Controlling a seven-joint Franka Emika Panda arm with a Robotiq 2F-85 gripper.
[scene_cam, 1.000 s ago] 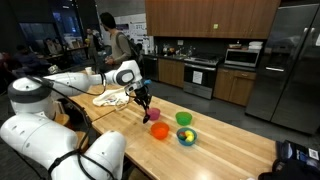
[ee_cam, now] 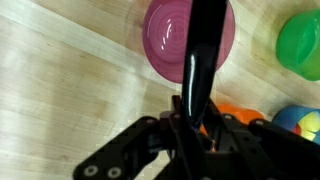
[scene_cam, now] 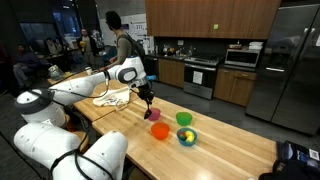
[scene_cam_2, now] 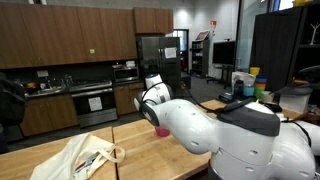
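My gripper is shut on a long black object, which reaches up across the wrist view; what it is cannot be made out. Behind it in that view is the pink bowl, partly covered by the object. Seen from exterior view 1, the gripper is above the table on the left, close to the pink bowl. In exterior view 2 the same bowl shows beside the arm, and the gripper is small and hard to make out.
An orange bowl, a green bowl and a blue bowl holding yellow and other coloured items stand near the pink one. A white cloth lies on the table. The table's right part is clear.
The gripper has risen slightly and moved a little rightward in exterior view 1. The bowls have stayed put. A person in the background has come into clearer view.
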